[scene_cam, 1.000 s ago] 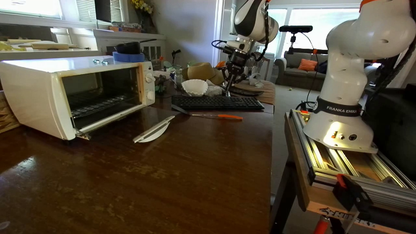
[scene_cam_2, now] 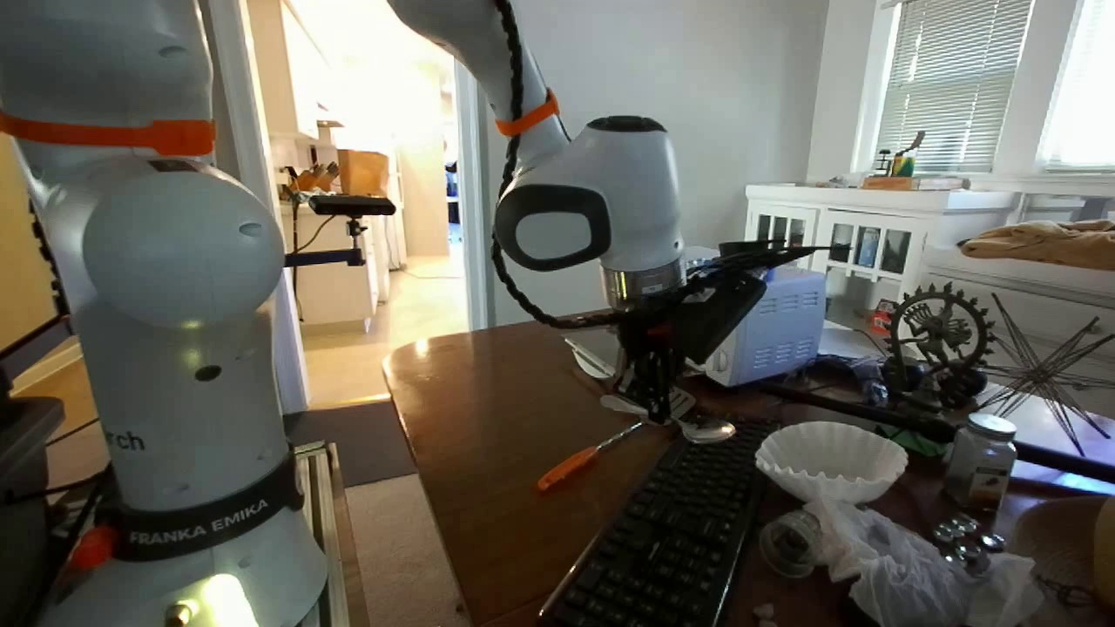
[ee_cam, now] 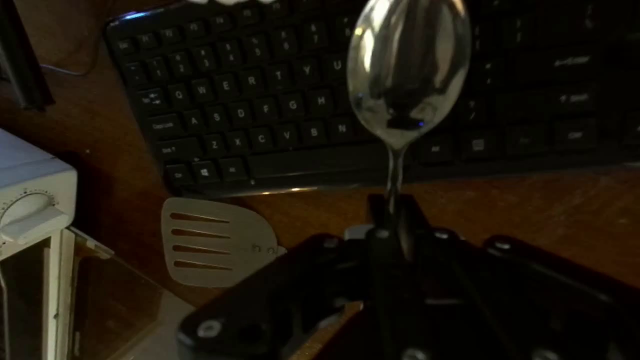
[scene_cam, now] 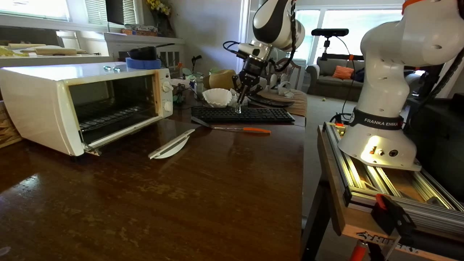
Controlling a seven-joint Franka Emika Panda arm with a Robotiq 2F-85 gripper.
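Observation:
A shiny metal spoon [ee_cam: 411,66] is held by its handle in my gripper, which is shut on it. Its bowl points away from the fingers and hangs over the black keyboard [ee_cam: 252,114] in the wrist view. In exterior view 2 the spoon [scene_cam_2: 708,429] shows beside the fingertips of the gripper [scene_cam_2: 658,418], above the keyboard [scene_cam_2: 674,522]. From exterior view 1, the gripper [scene_cam: 240,102] is low over the keyboard [scene_cam: 243,114]. How far the spoon is from the keys I cannot tell.
A slotted spatula [ee_cam: 207,243] with an orange handle [scene_cam: 256,130] lies in front of the keyboard. The toaster oven [scene_cam: 39,108] stands at the left, with a white lid-like piece [scene_cam: 172,147] near it. Behind the keyboard are a white fluted bowl [scene_cam_2: 831,460] and a jar [scene_cam_2: 983,460]. The front tabletop [scene_cam: 174,208] is otherwise clear.
My arm and gripper have moved left in exterior view 1, toward the toaster oven, and slightly lower over the keyboard. The objects on the table have stayed in place.

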